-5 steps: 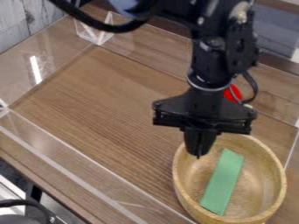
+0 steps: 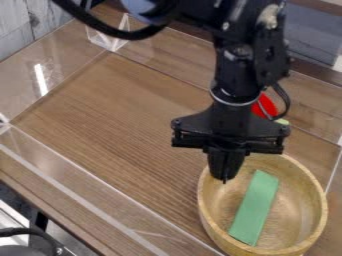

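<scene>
The black arm reaches down from the top of the camera view, its gripper (image 2: 225,167) pointing down over the upper left part of a tan round bowl (image 2: 214,215). A green flat block (image 2: 254,208) lies in the bowl, to the right of and below the gripper. The fingertips are small and dark; nothing shows between them, and the gripper looks shut.
A red object (image 2: 267,106) sits behind the arm at the right, partly hidden, with a pale green item (image 2: 282,123) beside it. The wooden table's left and middle are clear. A clear plastic object (image 2: 107,30) stands at the back left, and a cable shows at the lower left.
The arm has shifted slightly to the left over the last second. The bowl and green block look unchanged.
</scene>
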